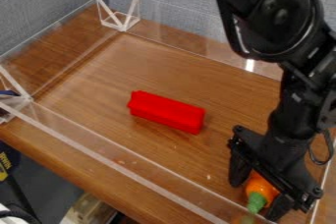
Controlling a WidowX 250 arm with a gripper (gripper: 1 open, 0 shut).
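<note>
My black gripper (pixel 273 177) is low at the right front of the wooden table, its fingers around an orange carrot-like object (pixel 258 187) with a green end pointing toward the front. The fingers partly hide the object, and whether they are closed on it cannot be told. A red block (pixel 167 110) lies on the table left of the gripper, apart from it.
Clear low walls edge the table (pixel 112 66). White brackets (pixel 118 22) stand at the back left and left edge. The back left of the table is otherwise clear. A grey wall is behind.
</note>
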